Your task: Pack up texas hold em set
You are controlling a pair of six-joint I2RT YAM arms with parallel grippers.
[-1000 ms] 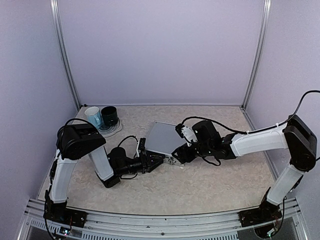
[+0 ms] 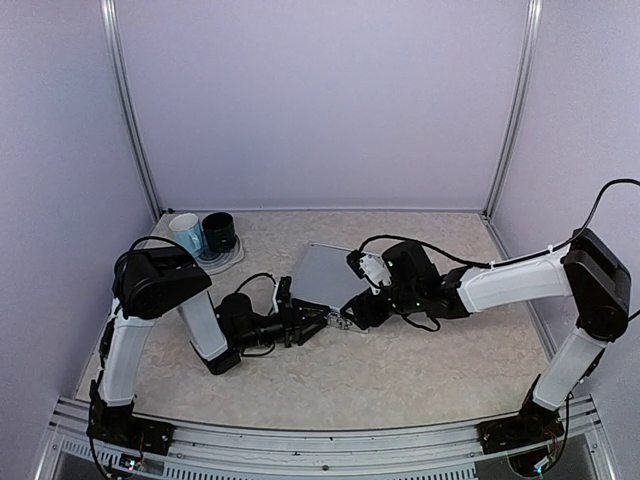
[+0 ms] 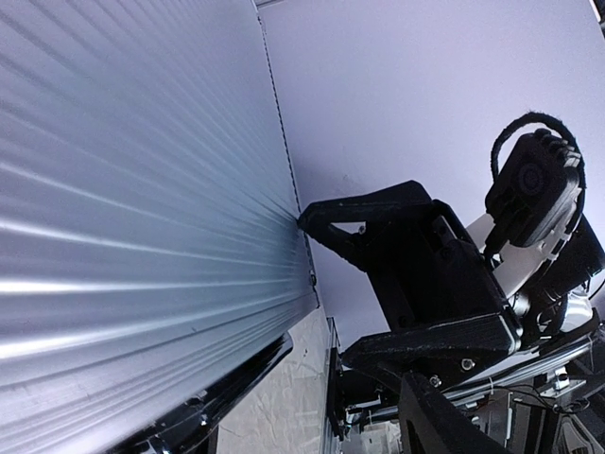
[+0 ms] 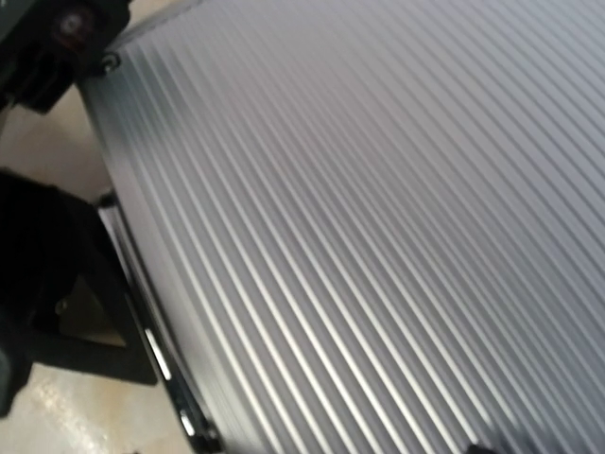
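Note:
A silver case (image 2: 328, 274) with a ribbed lid lies mid-table, lid face up; whether its front seam is fully closed cannot be told. My left gripper (image 2: 322, 318) is at the case's front left edge, shut on part of it, though the pinched part is mostly hidden. In the right wrist view, one of the left fingers (image 4: 95, 352) touches a dark glossy strip (image 4: 156, 345) along the case edge. My right gripper shows its fingers spread apart in the left wrist view, nothing between them. From above it covers the case's front right corner.
A light blue mug (image 2: 185, 233) and a black mug (image 2: 219, 232) stand at the back left on a clear tray (image 2: 232, 262). The two grippers are close together. Open table (image 2: 400, 375) lies in front and to the right.
My right gripper has shifted slightly left over the front right edge of the case. The left arm and the case look unmoved.

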